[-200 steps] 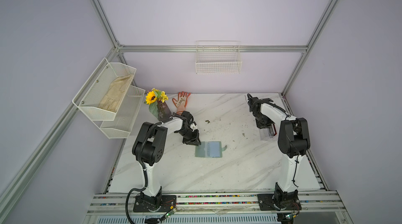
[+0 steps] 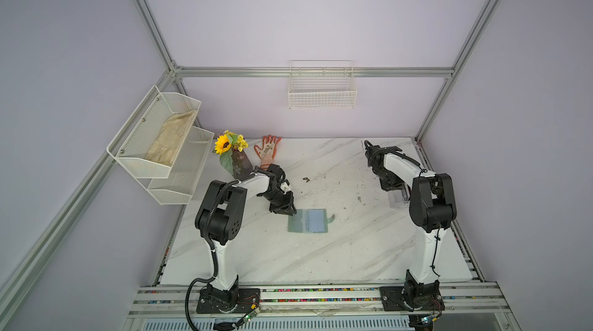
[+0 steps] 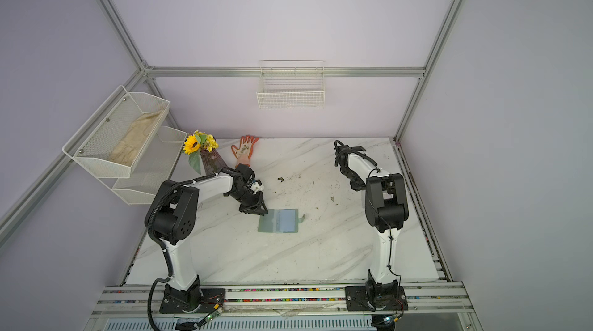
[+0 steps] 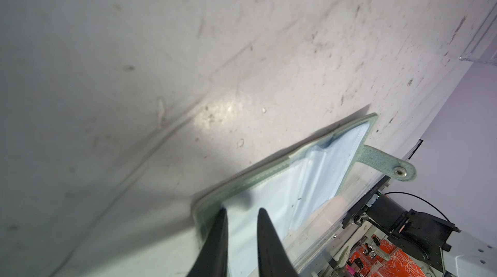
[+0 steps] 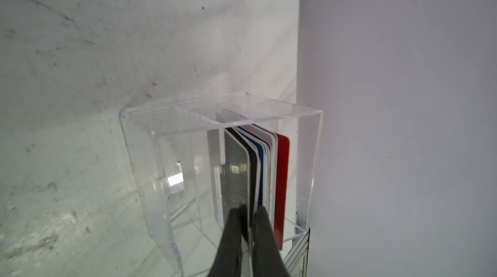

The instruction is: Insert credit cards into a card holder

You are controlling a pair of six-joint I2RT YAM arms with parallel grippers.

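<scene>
The sage-green card holder (image 4: 383,160) lies open on the table, with clear sleeves over its inside. My left gripper is at its left edge, part open, nothing visible held. At the right of the table, a clear acrylic box (image 5: 142,158) holds several upright cards, including a red card (image 5: 281,184), a blue card and dark ones. My right gripper has its fingertips together at a card edge in the box; whether it grips that card is unclear.
A flower vase (image 2: 241,161) and an orange-and-white glove (image 2: 267,148) stand or lie at the back left. A small dark bit (image 2: 306,179) lies mid-table. Mesh baskets hang on the walls. The middle and front of the table are largely free.
The right arm has shifted very slightly over the card box. The left arm looks unchanged.
</scene>
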